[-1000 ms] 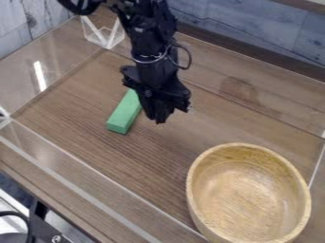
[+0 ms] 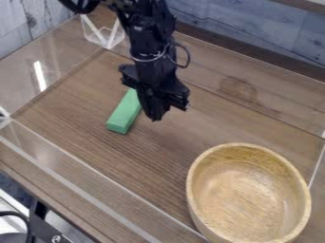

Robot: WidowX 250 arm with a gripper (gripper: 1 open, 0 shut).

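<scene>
The black robot arm reaches down from the top centre, its gripper (image 2: 155,106) hanging low over the middle of the wooden surface. A flat green rectangular object (image 2: 124,114) lies just left of the gripper, partly behind the arm's housing at its upper end. I cannot tell from this view whether the fingers are open or shut, or whether they hold anything.
A large pale round bowl (image 2: 248,193) stands at the lower right. A clear plastic item sits at the back left (image 2: 105,30). The wooden surface (image 2: 76,142) is free at left and centre except for the green object and the plastic item. Dark cable runs at the lower left corner.
The gripper has shifted very slightly. The green object and bowl stay where they were.
</scene>
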